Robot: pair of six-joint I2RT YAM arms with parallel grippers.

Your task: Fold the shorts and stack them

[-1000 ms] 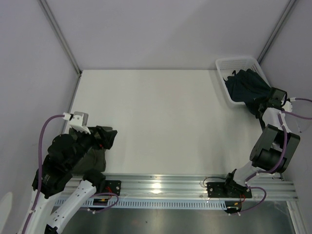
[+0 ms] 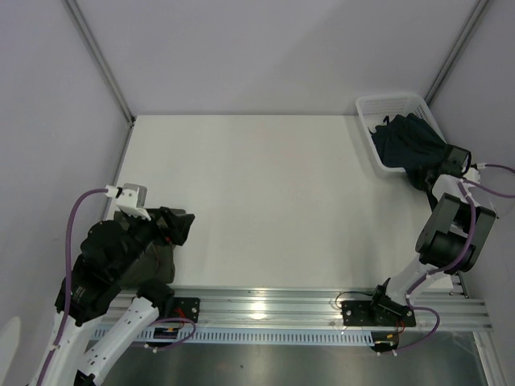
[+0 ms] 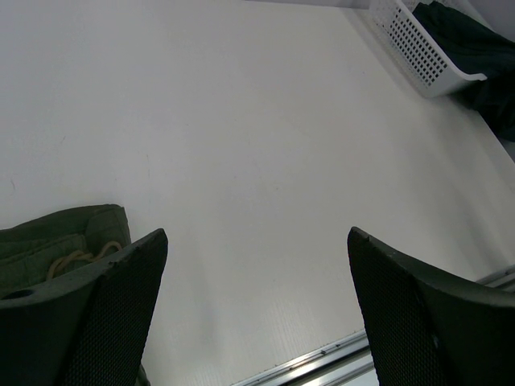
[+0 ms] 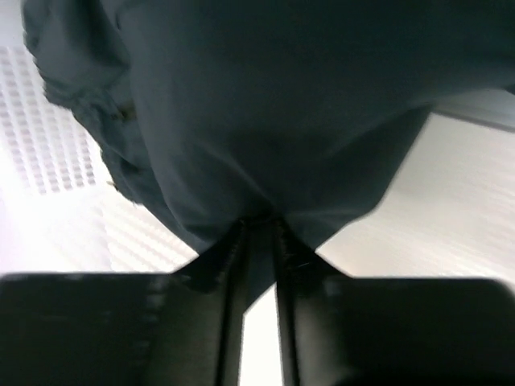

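Observation:
Dark teal shorts point(image 2: 409, 141) lie bunched in the white basket point(image 2: 366, 121) at the back right, with part draped over its near rim. At that overhanging part is my right gripper point(image 2: 434, 173). Its fingertips nearly meet against a crease of the cloth point(image 4: 241, 145) in the right wrist view, a narrow gap between them; whether they pinch it is unclear. My left gripper stands open and empty over the front left of the table. Olive-dark folded shorts point(image 3: 84, 221), a drawstring showing, lie beside it, mostly under the left arm in the top view.
The white table point(image 2: 257, 193) is bare across its middle. A metal rail point(image 2: 265, 297) runs along the front edge. Close to the right arm stands the grey side wall point(image 2: 491, 104).
The right arm has shifted very slightly near the basket's front corner. The left arm and the shorts look almost the same as before.

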